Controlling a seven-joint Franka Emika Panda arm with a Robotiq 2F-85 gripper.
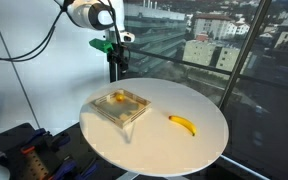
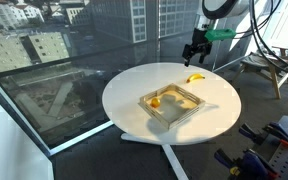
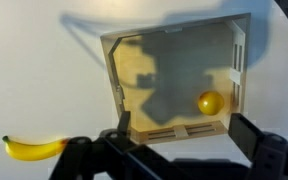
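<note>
A shallow, light-brown open box (image 1: 127,109) rests on the round white table, left of its middle in the first exterior view. Inside it is one orange fruit (image 1: 120,97), near a corner as the wrist view shows it, with the same orange (image 3: 211,103) close to the box's wall. A yellow banana (image 1: 182,124) lies on the bare tabletop outside the box; the wrist view has the banana (image 3: 36,150) at lower left. High above the table hangs my gripper, its two dark fingers wide apart and nothing between them. It touches neither fruit nor box.
Much of the white table (image 1: 169,150) is clear around the box and banana. Windows stand behind it. In the second exterior view, a chair (image 2: 267,75) is on the floor at the right, beyond the table's edge.
</note>
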